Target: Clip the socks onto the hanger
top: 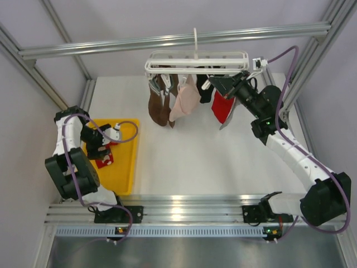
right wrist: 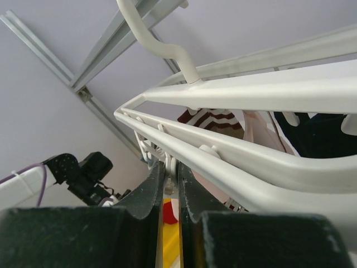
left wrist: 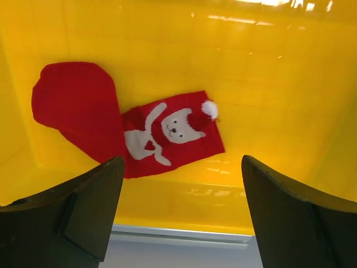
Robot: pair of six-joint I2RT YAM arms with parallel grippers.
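Observation:
In the left wrist view a red sock (left wrist: 78, 106) with a white bear figure lies bent on the floor of the yellow bin (left wrist: 279, 100). Above it my left gripper stands open, nothing between its fingers. The white hanger (top: 196, 62) hangs from the rail in the top view. Brown socks (top: 158, 106), a pink sock (top: 186, 99), a black sock (top: 204, 89) and a red sock (top: 222, 108) hang beneath it. At the hanger's front bar, my right gripper is shut on a white clip (right wrist: 170, 165); its lower part is hidden by the fingers.
A metal rail (top: 122, 47) crosses above the work area, with the hanger's hook over it. The white table (top: 184, 156) is clear between the bin and the right arm. Purple cables run along both arms.

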